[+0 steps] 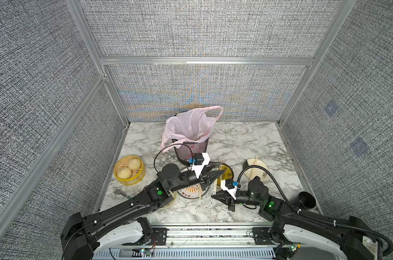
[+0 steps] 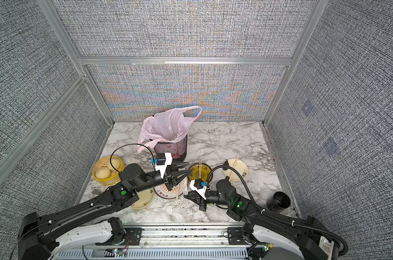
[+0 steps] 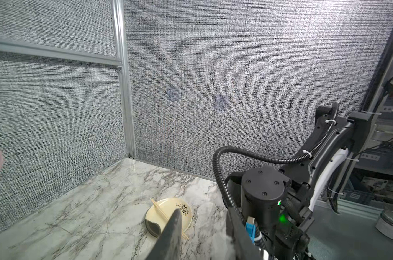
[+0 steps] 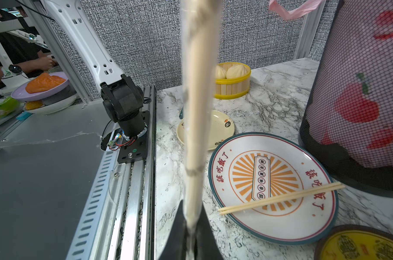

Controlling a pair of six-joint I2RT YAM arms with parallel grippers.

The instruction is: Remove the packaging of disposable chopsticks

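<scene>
A slim pair of pale chopsticks in a clear wrapper stands close in front of the right wrist camera, its lower end pinched by my right gripper. The same wrapped chopsticks show as a pale strip in the top right view, above the table by the right gripper. My left gripper is over the table near the upper part of that strip. Its fingers are apart in the left wrist view, with nothing visible between them. Whether they touch the wrapper cannot be told.
A bin lined with a pink bag stands behind the left gripper. Loose chopsticks lie across a sunburst plate. Nearby are a yellow bowl, a cream plate, a bun steamer and a black cup.
</scene>
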